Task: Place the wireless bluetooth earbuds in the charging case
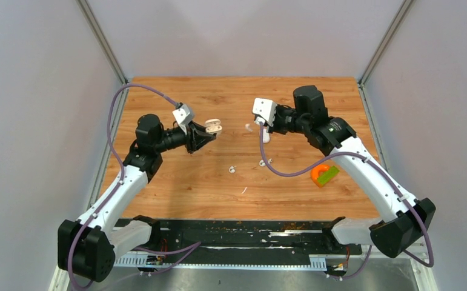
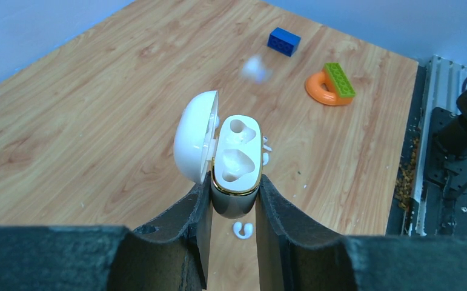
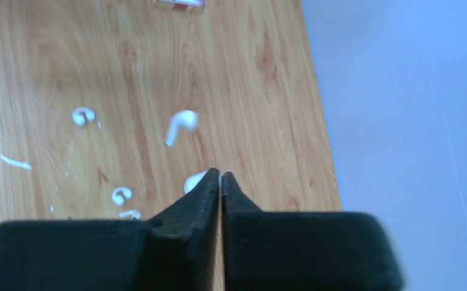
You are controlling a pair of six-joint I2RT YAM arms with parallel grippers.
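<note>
A white charging case (image 2: 237, 145) with its lid open is held upright in my left gripper, which is shut on its base. Both earbud wells show no earbud in them. In the right wrist view a white earbud (image 3: 180, 124) looks blurred, beyond the fingertips and apart from them; from above, the earbud (image 1: 248, 127) shows left of the right hand. My right gripper has its fingertips together, with nothing visible between them. The top view hides those fingertips behind the hand.
Small white curled pieces (image 1: 232, 170) lie mid-table, along with a thin white strip (image 1: 244, 190). A rounded white object (image 1: 266, 137) sits beneath the right hand. An orange ring with a green block (image 1: 327, 176) rests at the right, a blue brick (image 2: 284, 41) farther off.
</note>
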